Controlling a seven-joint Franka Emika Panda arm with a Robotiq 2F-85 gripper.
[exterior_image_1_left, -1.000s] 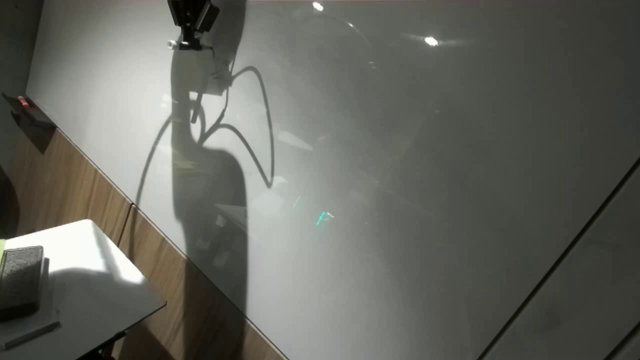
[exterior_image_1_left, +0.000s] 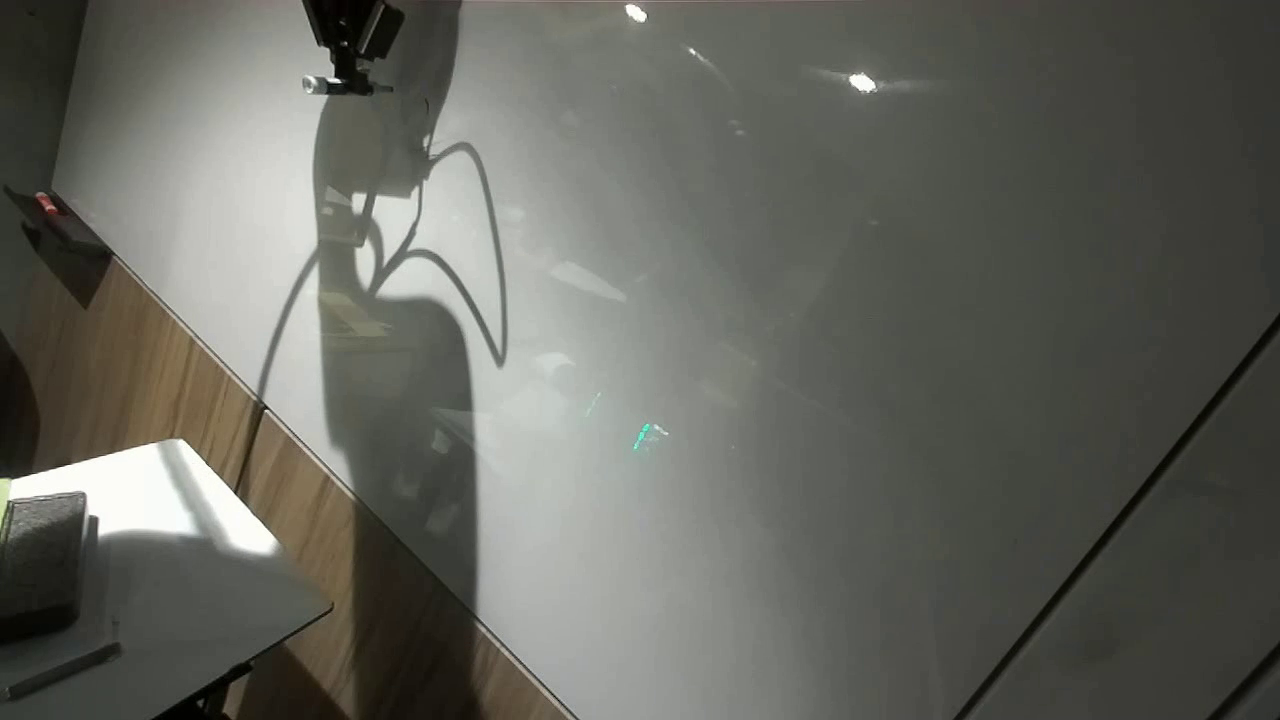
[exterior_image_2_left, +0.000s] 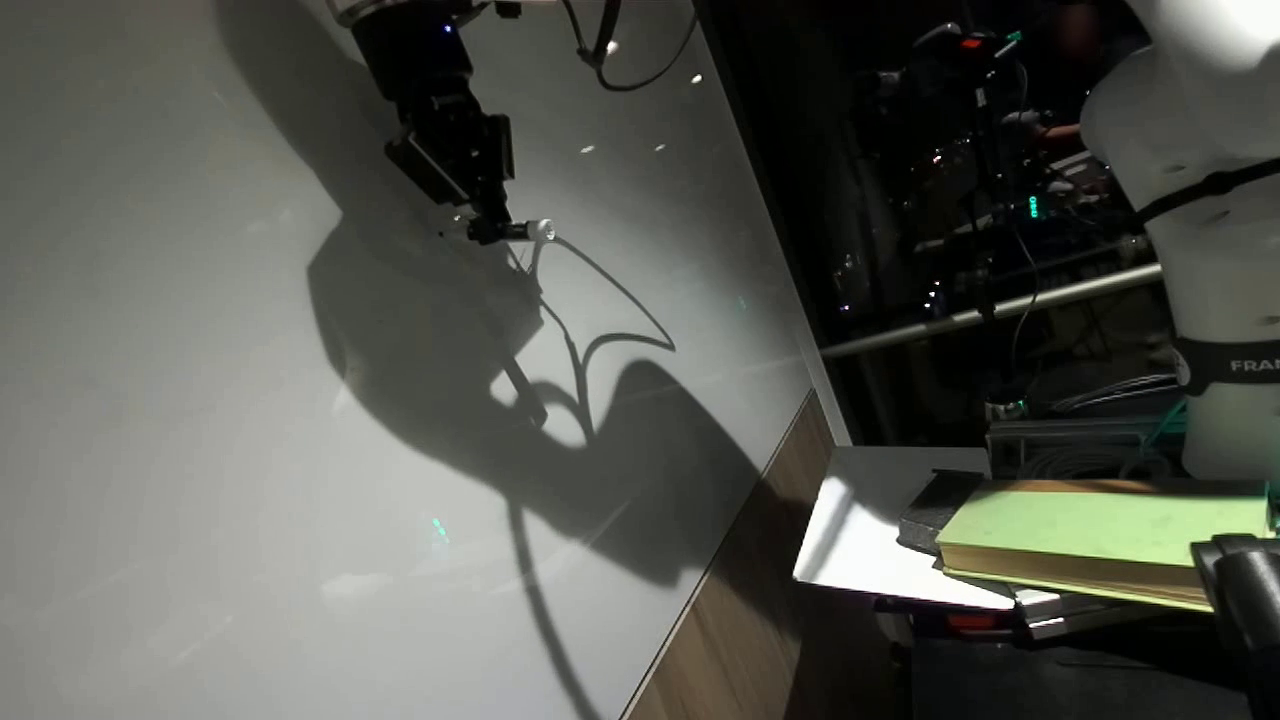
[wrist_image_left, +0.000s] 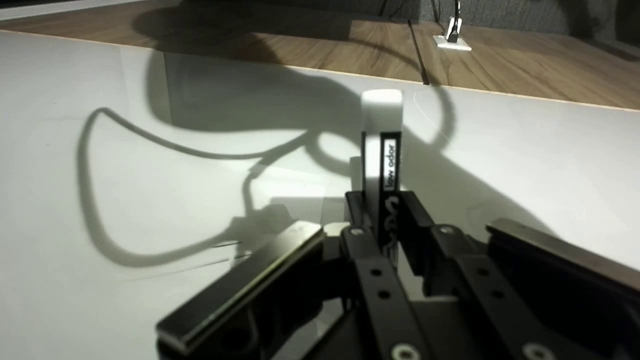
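Note:
A white and black marker labelled "low odor" (wrist_image_left: 390, 162) stands up between the fingers in the wrist view, and my gripper is shut on it. In exterior view 1 the gripper (exterior_image_1_left: 350, 84) is at the top left, in front of the whiteboard (exterior_image_1_left: 720, 540), the marker's pale end (exterior_image_1_left: 316, 85) pointing left. Exterior view 2 has that pale end (exterior_image_2_left: 542, 230) pointing right. Whether the marker's other end touches the board cannot be told. A few thin dark strokes (wrist_image_left: 226, 244) show on the board left of the fingers in the wrist view.
A small white table (exterior_image_1_left: 228, 576) at the lower left of exterior view 1 bears a dark eraser-like block (exterior_image_1_left: 43, 564) and a dark pen (exterior_image_1_left: 62, 672). A red item lies on a ledge (exterior_image_1_left: 72, 228). The arm's shadow covers part of the board; most of it is clear.
In exterior view 1 my gripper and the marker have shifted a short way left and very slightly up, and the arm's shadow has shifted left too. The table's items have not moved.

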